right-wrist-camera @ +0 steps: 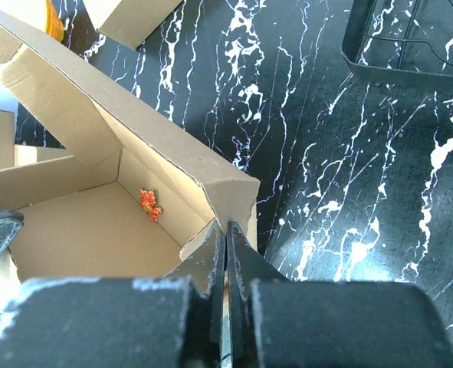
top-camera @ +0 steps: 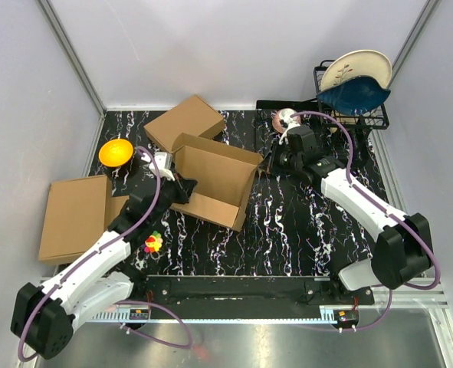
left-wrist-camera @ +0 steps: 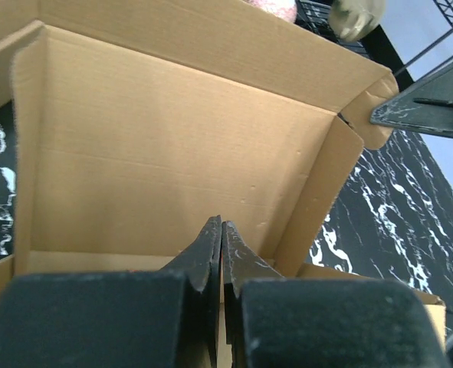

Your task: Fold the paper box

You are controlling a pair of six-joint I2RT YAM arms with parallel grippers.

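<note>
The brown cardboard box (top-camera: 214, 172) stands open at the table's middle, turned at an angle, its inside showing. My left gripper (top-camera: 188, 189) is at the box's left end, by the near wall. In the left wrist view its fingertips (left-wrist-camera: 212, 239) are together, nothing visible between them, with the far wall (left-wrist-camera: 172, 153) beyond. At the far right corner is my right gripper (top-camera: 264, 167). Its fingertips (right-wrist-camera: 214, 257) are shut against the corner flap (right-wrist-camera: 231, 201); whether they pinch the cardboard I cannot tell. The left arm hides part of the box's left end.
Another box (top-camera: 186, 120) lies behind, and one more (top-camera: 74, 218) at the left. A yellow bowl (top-camera: 116, 152) and a colourful flower toy (top-camera: 153, 242) are near the left arm. The dish rack (top-camera: 375, 119) stands at back right. Bare table lies front right.
</note>
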